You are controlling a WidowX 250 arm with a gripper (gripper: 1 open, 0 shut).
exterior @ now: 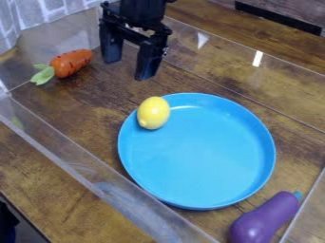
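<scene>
My black gripper [131,55] hangs at the top centre, above the wooden surface, open with nothing visible between its fingers. A yellow lemon [154,112] sits on the upper left part of a round blue plate [203,161]. An orange carrot with green leaves [70,65] lies to the left of the gripper. A purple eggplant [264,218] lies at the lower right, beside the plate.
Clear walls [76,176] border the wooden work area at the left and right. The wood right of the gripper and above the plate is bare.
</scene>
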